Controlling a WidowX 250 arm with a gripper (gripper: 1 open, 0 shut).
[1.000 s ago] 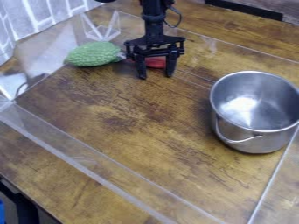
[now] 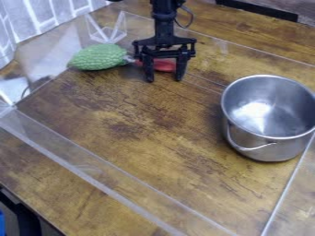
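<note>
The black gripper (image 2: 164, 66) is low over the table at the back centre, around a small red object (image 2: 157, 64) that is partly hidden behind it. Whether the fingers are shut on it cannot be told. Just left of it lies a green knobbly object (image 2: 99, 57), which looks soft or bristly.
A large steel pot (image 2: 268, 111) stands at the right. Clear panels or edging run along the left and right of the wooden table (image 2: 147, 147). The middle and front of the table are bare.
The gripper has shifted very slightly over the red object; otherwise the scene looks the same.
</note>
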